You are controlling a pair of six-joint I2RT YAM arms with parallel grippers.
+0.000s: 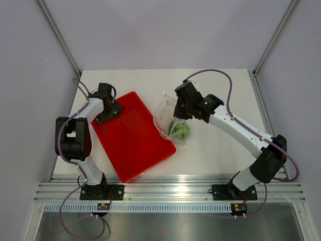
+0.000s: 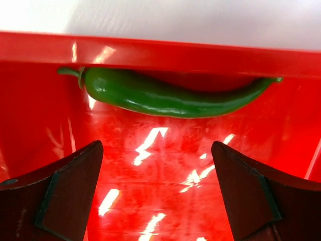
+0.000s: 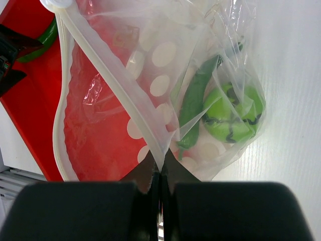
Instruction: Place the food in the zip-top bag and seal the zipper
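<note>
A long green chili pepper (image 2: 170, 98) lies in the red tray (image 1: 133, 140), along its wall. My left gripper hangs open just beside it, nothing between its fingers, and covers much of it in the top view. The clear zip top bag (image 3: 100, 115) holds another green pepper (image 3: 195, 100) and a round green item with dark stripes (image 3: 233, 113). My right gripper is shut on the bag's edge near the white zipper strip, holding it up at the tray's right side.
The white table (image 1: 220, 150) is clear to the right of the bag and behind the tray. A metal rail (image 1: 160, 183) runs along the front edge.
</note>
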